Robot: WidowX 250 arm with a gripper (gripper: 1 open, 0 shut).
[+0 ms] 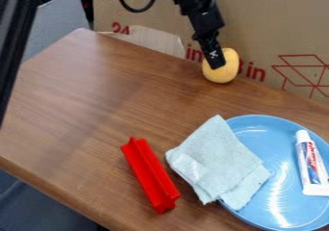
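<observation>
The black gripper [211, 54] reaches down from the top of the view to a round yellow object [221, 69] at the back edge of the table, against the cardboard. Its tip overlaps the upper left of that object; whether the fingers are open or shut on it cannot be made out. A red plastic piece [150, 175] lies at the front of the table. A folded light-blue cloth [215, 159] lies partly on a blue plate [287, 152], which holds a toothpaste tube [310, 163].
A cardboard wall [280, 33] runs along the back of the wooden table [90, 100]. The left and middle of the table are clear. A dark arm part runs down the upper left edge of the view.
</observation>
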